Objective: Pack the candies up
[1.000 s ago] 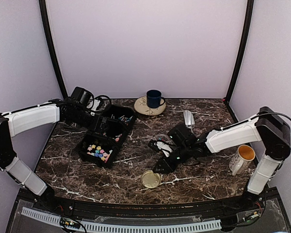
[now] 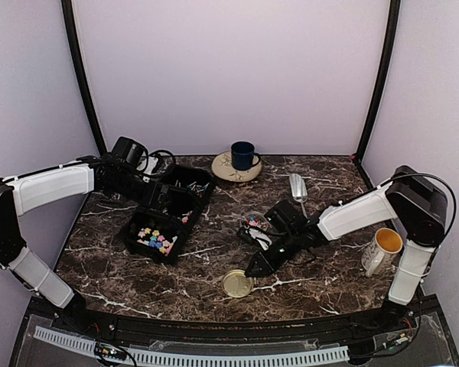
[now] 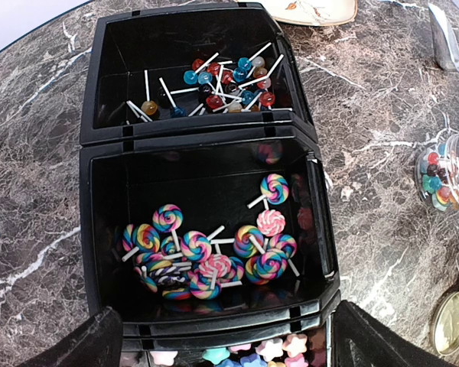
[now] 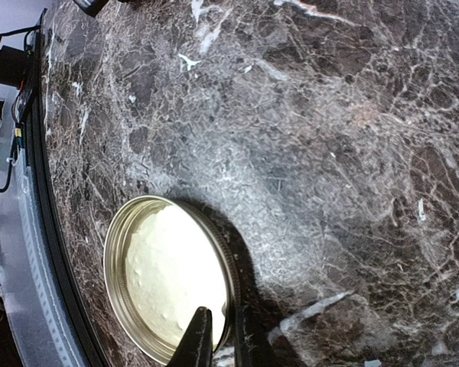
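A round gold lid [image 4: 172, 267] lies on the marbled table near the front in the top view. My right gripper is down at its edge, one finger [image 4: 199, 336] over the inside and the other just outside, with the rim between them. A gap still shows between these fingers. A clear jar of mixed candies [image 3: 447, 176] stands behind the right gripper, partly hidden in the top view. Over the black bins [image 3: 206, 138] hangs my left gripper, open and empty. The bins hold swirl lollipops [image 3: 214, 260], ball lollipops [image 3: 237, 80] and star-shaped candies [image 2: 154, 237].
At the back, a blue mug [image 2: 243, 155] rests on a cream plate [image 2: 237, 176]. A metal scoop [image 2: 297, 187] lies right of it, and a white mug [image 2: 382, 251] stands at far right. Bare table surrounds the lid.
The right gripper has shifted slightly toward the front and right, down to the lid's rim. The lid and the left arm look unmoved.
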